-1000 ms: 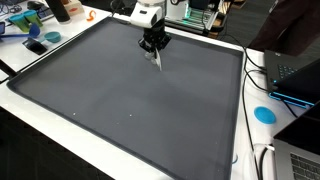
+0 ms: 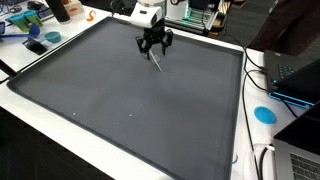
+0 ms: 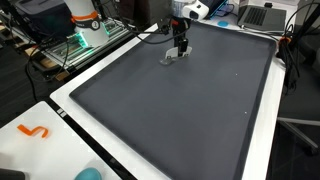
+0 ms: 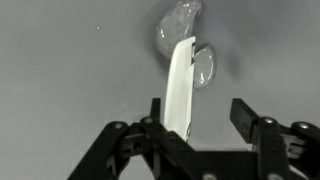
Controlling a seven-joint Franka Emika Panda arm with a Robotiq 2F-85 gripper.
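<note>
My gripper is open, its two fingers well apart near the bottom of the wrist view. Between them, nearer the left finger (image 4: 153, 112), runs a thin white strip (image 4: 180, 85) with a dark mark at its far end. Beyond the fingertips, a clear, glossy object (image 4: 178, 30) with rounded lobes touches or lies under that far end; which, I cannot tell. In exterior view 1 the gripper (image 2: 153, 48) is low over the far part of the dark mat, the white strip (image 2: 155, 62) below it. The clear object (image 3: 168, 60) is small and pale in exterior view 2.
The dark grey mat (image 2: 130, 105) is mostly bare. Laptops (image 2: 298, 160) and a blue disc (image 2: 265, 115) sit off its right side. Several small items, among them a blue cup (image 2: 52, 37), stand off its far left. An orange piece (image 3: 33, 131) lies off the mat.
In exterior view 1 the gripper has shifted slightly left, its fingers now looking more spread. The white strip's visible end has stayed in about the same place.
</note>
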